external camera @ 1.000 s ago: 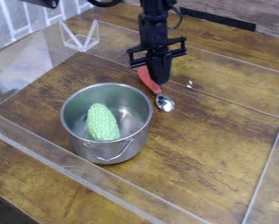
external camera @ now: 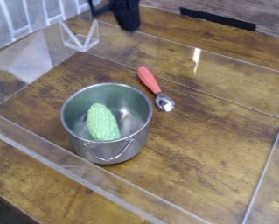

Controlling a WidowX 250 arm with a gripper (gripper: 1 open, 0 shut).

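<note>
A steel pail (external camera: pixel 128 144) with a wire handle stands left of centre on the wooden table, holding a pale green corn cob (external camera: pixel 103 122). Behind it to the right lies a scoop with a red handle (external camera: pixel 149 80) and a metal head (external camera: pixel 165 102). The dark gripper (external camera: pixel 124 19) is a blurred shape at the top edge, well above and behind the scoop and apart from it; its fingers can't be made out.
Clear plastic walls (external camera: pixel 59 180) border the work area on the table. The wooden surface (external camera: pixel 218 149) right of the pail is free. A white radiator-like grille stands at the top left.
The gripper has risen from just over the scoop's handle up and back to the top edge, moving slightly left. Scoop, pail and corn look unmoved.
</note>
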